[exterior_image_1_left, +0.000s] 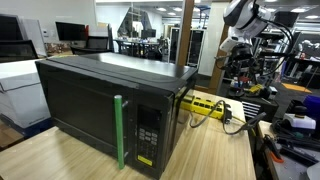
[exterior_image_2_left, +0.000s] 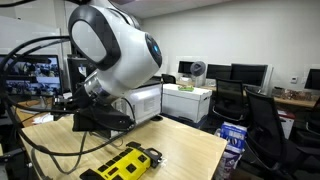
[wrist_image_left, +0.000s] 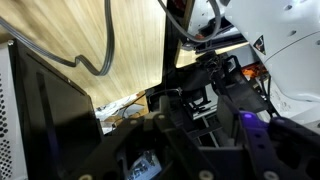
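A black microwave (exterior_image_1_left: 125, 105) with a green handle stands on the wooden table, its door closed. My gripper (exterior_image_1_left: 240, 70) hangs from the white arm on the far right of exterior view 1, away from the microwave and above the table's far end. In exterior view 2 the dark gripper (exterior_image_2_left: 105, 115) is close to the camera. Dark gripper parts fill the bottom of the wrist view, too unclear to show how the fingers stand. I see nothing clearly held.
A yellow power strip (exterior_image_1_left: 205, 106) lies on the table behind the microwave. A dark cable (wrist_image_left: 50, 55) curves over the wood. Chairs (exterior_image_2_left: 270, 125) stand beyond the table edge. Bare wood lies in front of the microwave.
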